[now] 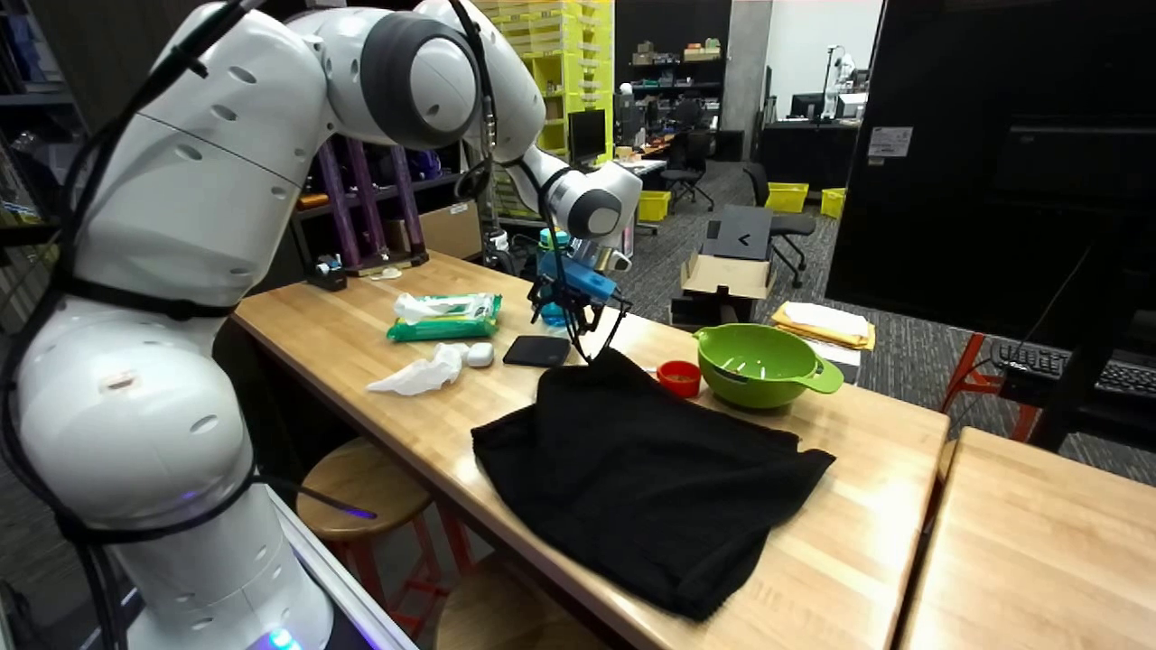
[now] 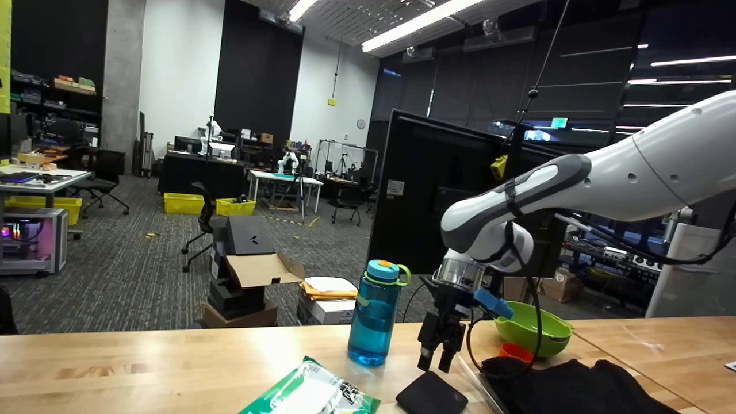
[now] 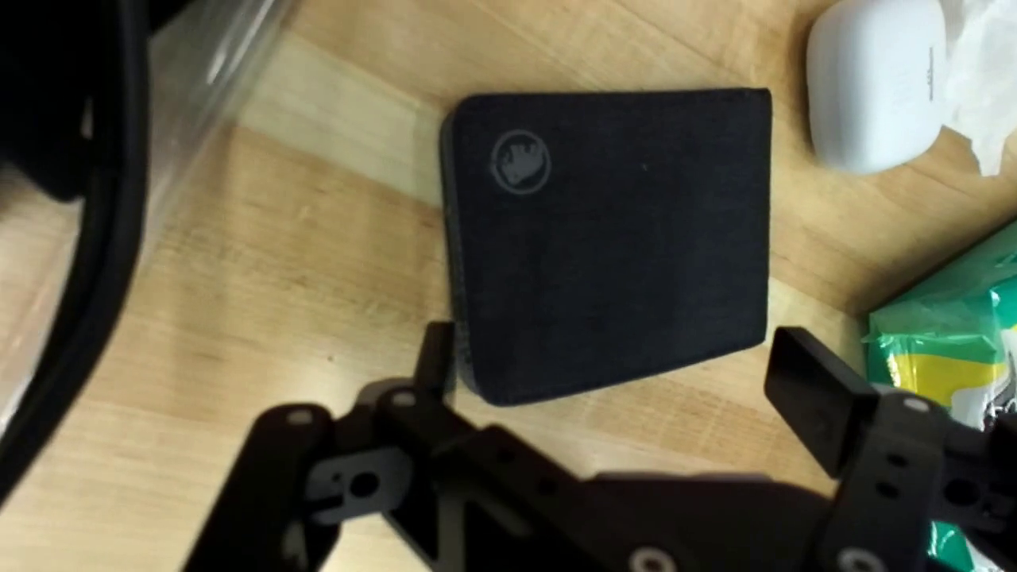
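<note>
On the wooden table lies a flat black wallet-like case (image 3: 615,243) with a round grey logo near one corner. In the wrist view my gripper is open, its fingertips on either side of the case's lower edge and nothing held. Seen from exterior view 2, the gripper (image 2: 433,365) hangs point-down above the far edge of the black case (image 2: 432,395), apart from it. In exterior view 1 the case (image 1: 537,351) lies left of the black cloth (image 1: 661,477), and the arm's cable partly hides the gripper.
A blue bottle (image 2: 376,314) stands close by the gripper. Near the case are a white earbud case (image 3: 877,81), a tissue (image 1: 423,372) and a green wipes pack (image 1: 444,318). A red cup (image 1: 679,378) and green colander (image 1: 760,366) stand behind the cloth. The table's right end is clear.
</note>
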